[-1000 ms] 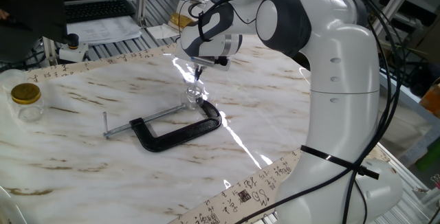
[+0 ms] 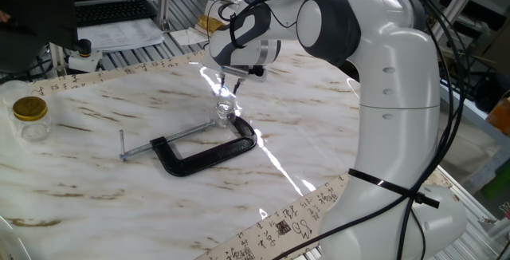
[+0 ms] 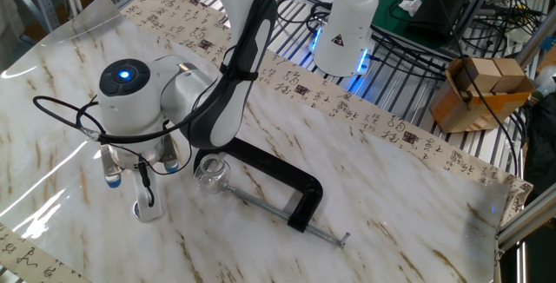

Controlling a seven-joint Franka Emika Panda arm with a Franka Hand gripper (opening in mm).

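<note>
My gripper (image 2: 229, 89) hangs above the marbled table, its two fingers apart and nothing visible between them. In exterior view 2, blue-tipped fingers (image 3: 113, 180) stand wide apart, and the gripper (image 3: 142, 175) is to the left of a clear glass jar (image 3: 211, 175). That lidless jar (image 2: 224, 115) sits at one end of a black C-clamp (image 2: 209, 158), between the clamp's frame and the end of its metal screw (image 3: 276, 209). Whether the clamp grips it tightly, I cannot tell. The C-clamp (image 3: 276, 172) lies flat on the table.
A glass jar with a gold lid (image 2: 31, 109) stands at the left of exterior view 1. Open table (image 3: 417, 209) extends to the right in exterior view 2. Beyond the edge strip sits a cardboard box (image 3: 473, 101), near a second white robot base (image 3: 343, 44).
My gripper's fingers were close together about a second ago and are now spread apart. The arm, clamp and jars show no visible movement.
</note>
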